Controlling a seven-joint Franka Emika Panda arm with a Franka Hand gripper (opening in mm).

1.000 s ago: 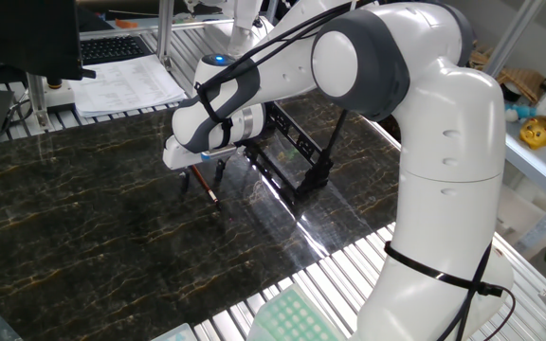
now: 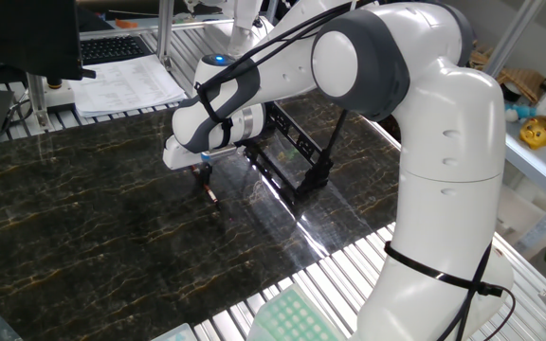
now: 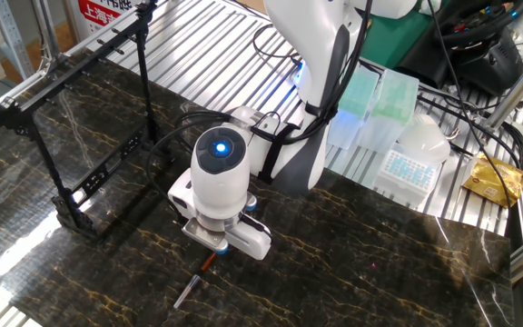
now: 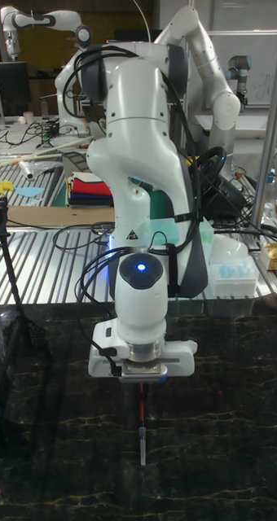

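A slim pen-like stick [image 3: 189, 289], reddish-brown at one end and pale at the other, rests on the dark marbled tabletop. Its brown end goes under the gripper's hand in exterior view 2, while the pale end [image 4: 142, 447] points toward the viewer in exterior view 3. In exterior view 1 my gripper [image 2: 203, 173] is low over the table, its dark fingers drawn together around the brown part of the stick [image 2: 212, 196]. The hand hides the fingertips in the other two views.
A black open frame [image 3: 80, 191] stands upright on the table close beside the hand. Translucent boxes [image 3: 407, 177] sit on the slatted metal surface near the arm's base. Papers [image 2: 126, 87] lie beyond the table edge. Much of the dark tabletop [image 2: 83, 237] is clear.
The two fingers stood apart on either side of the stick; they have come together around it. The arm and the stick are nearly where they were.
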